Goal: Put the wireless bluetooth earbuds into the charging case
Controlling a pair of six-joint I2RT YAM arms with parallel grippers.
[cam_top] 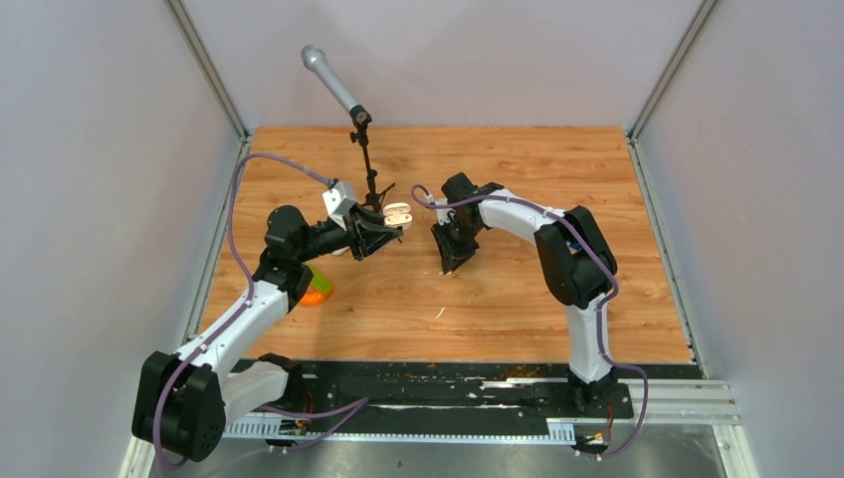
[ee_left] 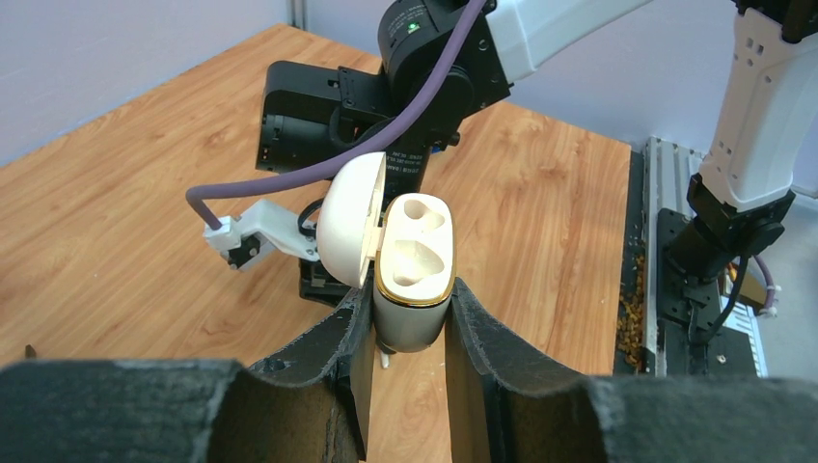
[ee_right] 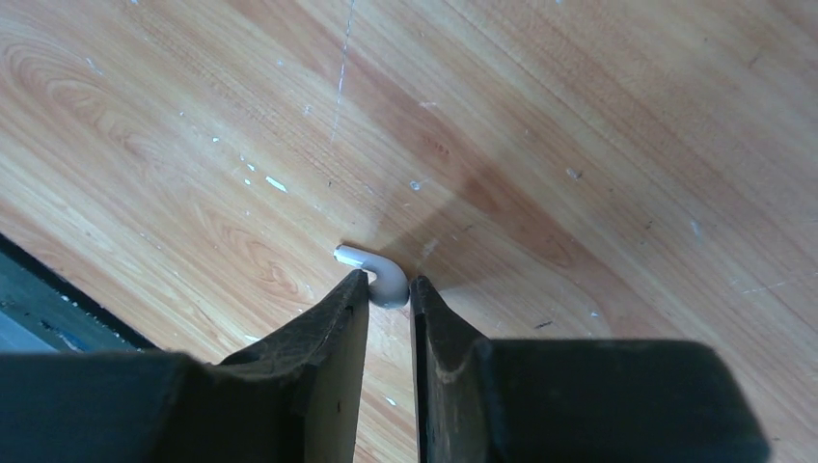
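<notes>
The white charging case [ee_left: 415, 249] is held up off the table, lid open, with my left gripper shut on its lower end. Its two wells look empty from the left wrist view. A white earbud [ee_right: 390, 285] lies at the wood surface, its stem pointing up and left in the right wrist view. My right gripper has its fingertips on either side of the earbud's rounded head, partly closed around it; whether both pads press on it is unclear. From above, the right gripper [cam_top: 448, 269] reaches down to the table, right of and nearer than the case.
A green and orange object [cam_top: 316, 288] lies by the left arm. Behind the left gripper rises a stand with a grey cylinder [cam_top: 328, 75] on top. The table [cam_top: 557, 329] has free room at the front and right, with pale scuffs on the wood.
</notes>
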